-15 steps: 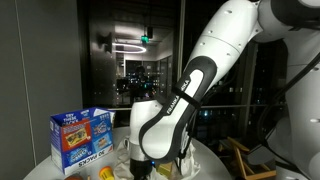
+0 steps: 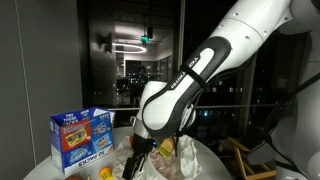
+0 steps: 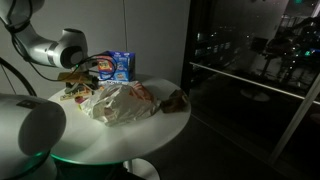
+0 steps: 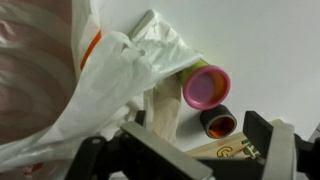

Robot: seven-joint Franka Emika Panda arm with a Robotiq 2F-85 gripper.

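My gripper stands open at the bottom of the wrist view, nothing between its fingers. A crumpled white plastic bag (image 4: pixel 110 85) fills the left of that view, close by the left finger. Ahead of the gap between the fingers are a small round container with a pink top (image 4: pixel 206 87) and a dark round jar (image 4: pixel 218 123). In exterior view 1 the gripper (image 2: pixel 139 158) hangs low over the table, in front of the bag (image 2: pixel 183 158); the fingertips are hard to make out there.
A blue box (image 2: pixel 83 138) stands upright on the white round table (image 3: pixel 165 122), left of the gripper in exterior view 1. A brown object (image 3: pixel 175 102) lies near the table's edge beyond the bag. A light wooden piece (image 4: pixel 230 148) lies by the jar. Front table area is clear.
Over the last second my arm has shifted right and somewhat up in exterior view 1. The blue box has stayed put.
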